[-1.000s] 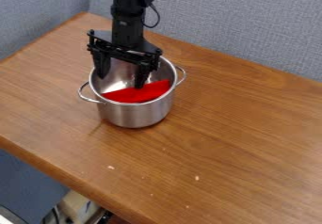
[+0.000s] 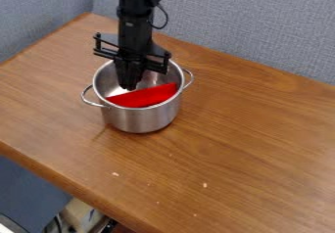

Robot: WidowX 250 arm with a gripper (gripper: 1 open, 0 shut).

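Observation:
A steel pot (image 2: 139, 117) with two side handles stands on the wooden table (image 2: 249, 149). Inside it lies a red object (image 2: 147, 95). My black gripper (image 2: 128, 80) reaches down from the top into the back left of the pot, its tips above or beside the red object. It is shut, and I see nothing held between its fingers, though the tips are dark and small.
Bare wood surrounds the pot on the right and in front. A grey wall (image 2: 256, 22) rises behind the table, and the table's edge runs along the lower left, with cables below.
Over the last second my gripper has shifted slightly within the pot, and its fingertips now appear closer together. The pot and red object look much the same.

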